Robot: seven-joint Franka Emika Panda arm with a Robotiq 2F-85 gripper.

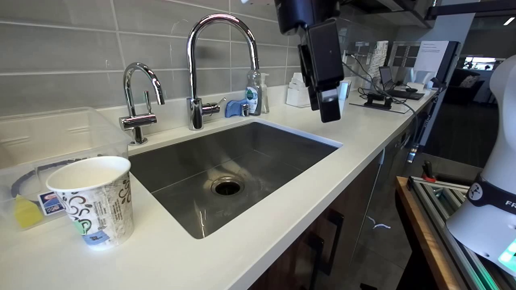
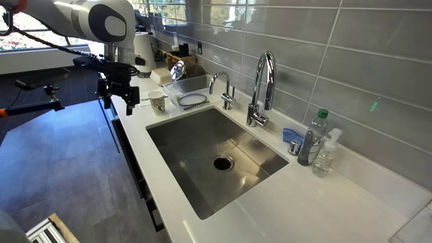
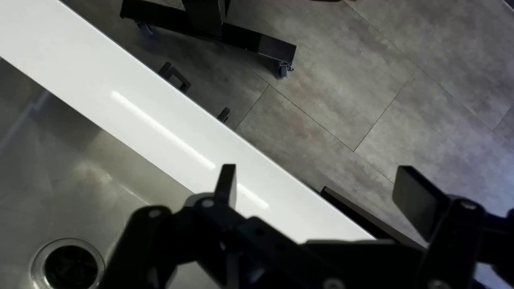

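My gripper is open and empty in the wrist view, its fingertips wide apart above the counter's front edge. In exterior view 1 the gripper hangs high, pointing down; exterior view 2 shows it over the near side of the counter. A patterned paper cup [image 1: 99, 208] stands upright on the white counter [image 1: 193, 270], left of the steel sink [image 1: 271, 164]. The same cup [image 2: 156, 103] appears past the sink's far end in exterior view 2. Nothing visible lies in the sink around the drain [image 3: 71, 267].
A clear plastic bin [image 2: 188, 91] holding a coiled cable sits beside the cup. Behind the sink rise a small tap [image 1: 138, 118] and a tall faucet [image 1: 193, 92]. A blue sponge [image 1: 234, 108], a soap bottle [image 2: 314, 139] and a pump bottle [image 2: 326, 156] stand along the wall.
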